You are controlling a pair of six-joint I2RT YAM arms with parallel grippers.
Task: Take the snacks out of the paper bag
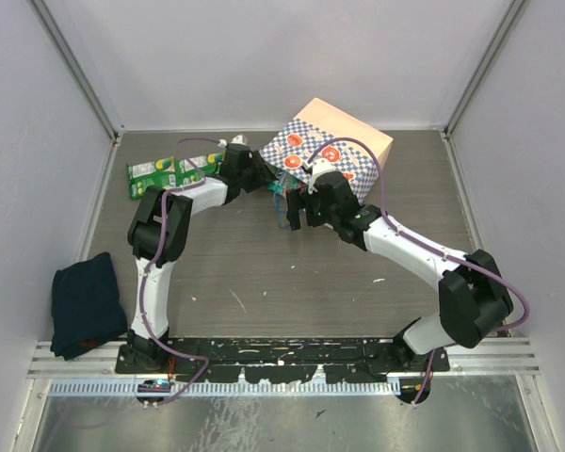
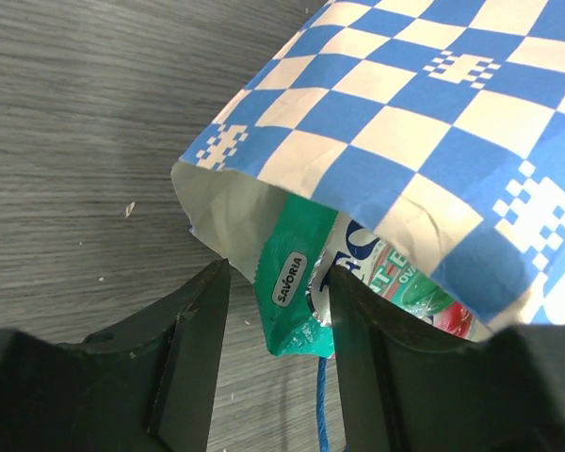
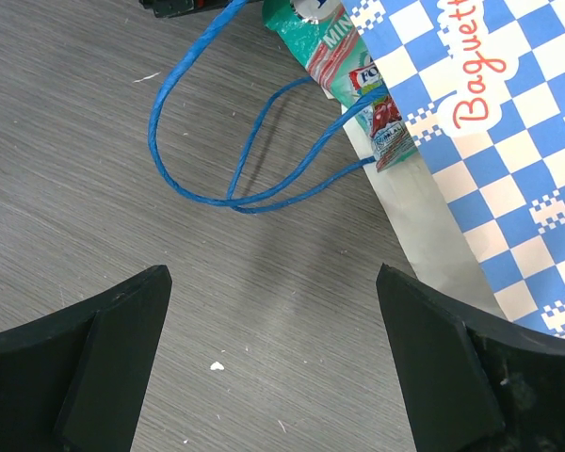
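The checkered paper bag [image 1: 320, 141] lies on its side at the back, blue rope handles [image 3: 198, 193] looping out of its mouth. A teal Savoria snack pack [image 2: 292, 301] pokes from the opening in the left wrist view; more packs show inside. My left gripper is at the mouth, fingers parted either side of the pack's end, partly open. My right gripper hovers open over bare table in front of the bag, nothing between its fingers.
Green snack packs [image 1: 153, 177] lie at the back left behind the left arm. A dark folded cloth [image 1: 87, 306] sits at the front left. The middle front of the table and its right side are clear.
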